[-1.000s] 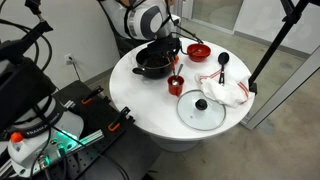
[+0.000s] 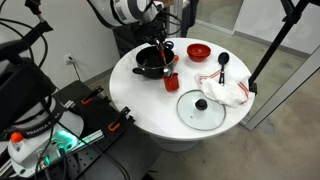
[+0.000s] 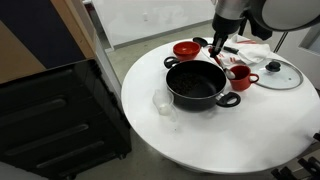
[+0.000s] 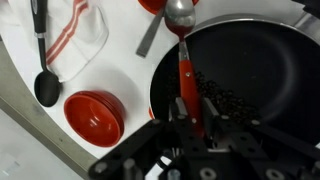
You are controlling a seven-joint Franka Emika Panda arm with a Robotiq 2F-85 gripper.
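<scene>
A spoon with a red handle (image 4: 187,85) and a metal bowl (image 4: 180,15) is in my gripper, which is shut on the handle in the wrist view. Exterior view 2 shows the gripper (image 3: 216,50) above the far rim of the black pot (image 3: 188,78), the spoon slanting toward the red mug (image 3: 241,78). Small dark pieces (image 4: 228,102) lie in the pot. Beside the pot stands the mug (image 2: 172,84); a plain metal utensil (image 4: 147,39) appears to lean from it in the wrist view. Whether the spoon touches the mug, I cannot tell.
A red bowl (image 2: 199,52) sits at the back. To the right are a black ladle (image 2: 223,64), a striped white cloth (image 2: 225,90) and a glass lid (image 2: 202,110). Near the pot stands a clear cup (image 3: 162,101). The table's front is bare.
In exterior view 1, my gripper has shifted left and slightly up, toward the pot, and the red handle has moved left with it. The mug appears slightly farther left than before.
</scene>
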